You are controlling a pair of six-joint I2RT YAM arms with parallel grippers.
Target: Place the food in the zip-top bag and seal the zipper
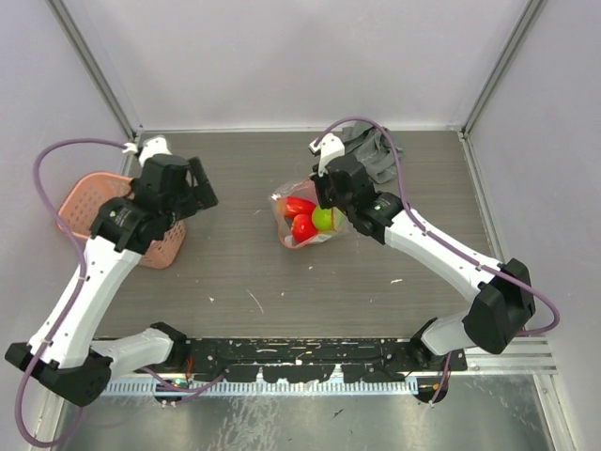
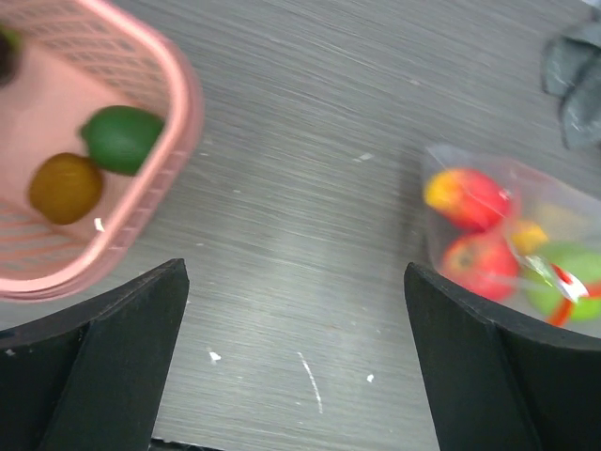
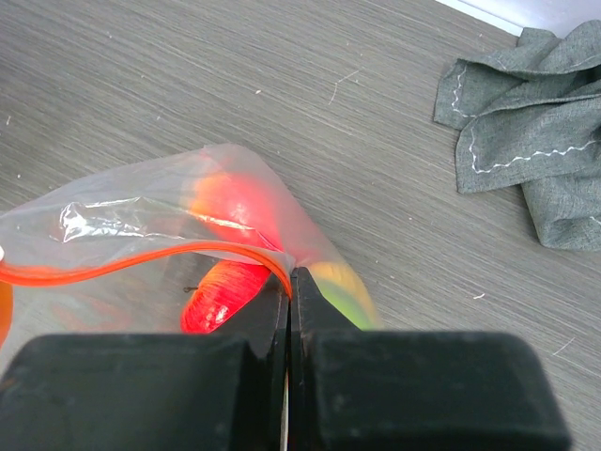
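Note:
The clear zip top bag (image 1: 279, 199) with an orange zipper rim lies mid-table, its mouth partly spread. Inside it sit red food pieces (image 1: 301, 227) and a green one (image 1: 323, 218); in the left wrist view, a red and yellow piece (image 2: 467, 198) also shows. My right gripper is shut on the bag's rim at the right side of the mouth. Over the bare table just right of the basket, my left gripper stands open with nothing between its fingers, well left of the bag.
A pink basket (image 1: 86, 194) at the left holds more food, among it a green piece (image 2: 122, 139) and a brown round one (image 2: 66, 188). A grey cloth (image 1: 371, 150) lies crumpled behind the right gripper. Bare table separates basket and bag.

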